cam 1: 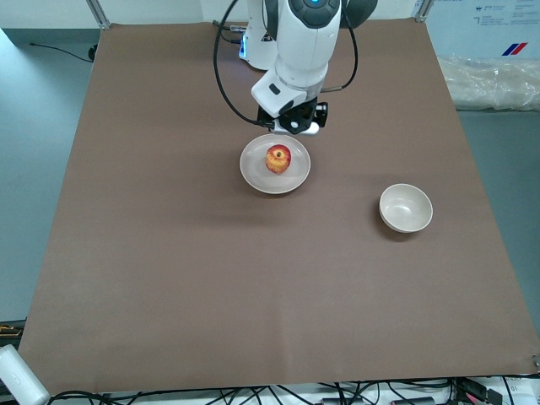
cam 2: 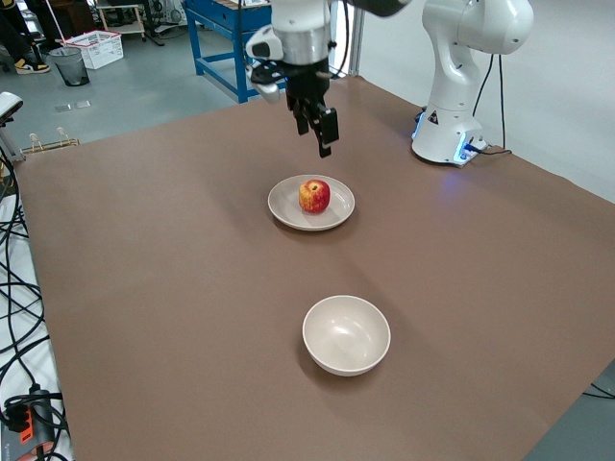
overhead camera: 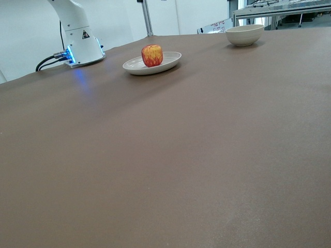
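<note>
A red-yellow apple rests on a white plate, also seen in the top view as the apple on its plate. A white bowl stands apart from the plate, nearer the viewer in the right view, where the bowl is empty. The black gripper hangs above the table just beyond the plate, higher than the apple; whether its fingers are open or shut is unclear. The top view does not show it.
The brown table is clear around plate and bowl. The arm's white base stands at the table edge. Cables and equipment line another edge.
</note>
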